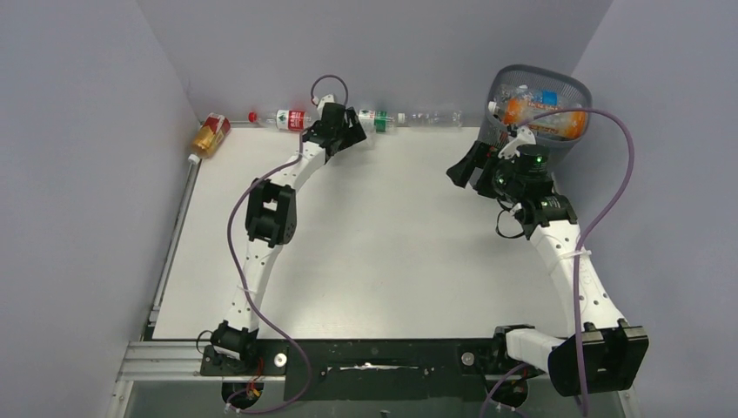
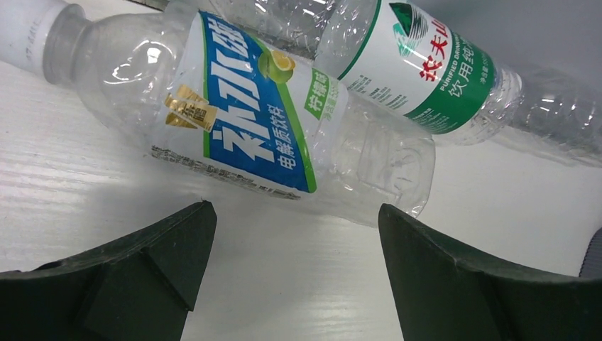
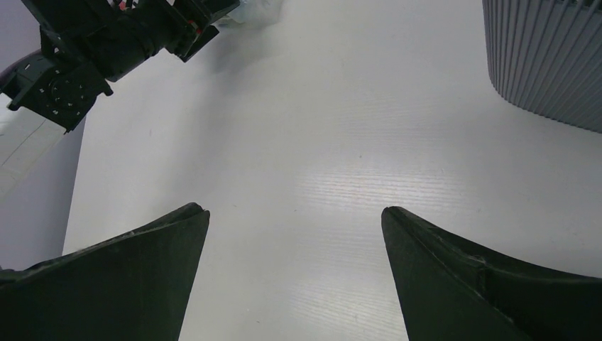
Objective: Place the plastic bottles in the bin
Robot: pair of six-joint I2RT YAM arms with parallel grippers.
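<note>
A row of plastic bottles lies along the back edge: a red-label one (image 1: 287,119), a green-label one (image 2: 433,85) and a clear one (image 1: 431,117). A blue-label bottle (image 2: 255,114) lies in front of the green-label one, just beyond the open fingers of my left gripper. An amber bottle with a red label (image 1: 210,138) lies at the back left. The grey bin (image 1: 570,148) at the back right holds several bottles. My right gripper is open and empty beside the bin, over bare table.
The middle and front of the white table (image 1: 383,252) are clear. Walls stand close behind and at both sides; a metal rail (image 1: 174,244) runs along the left edge.
</note>
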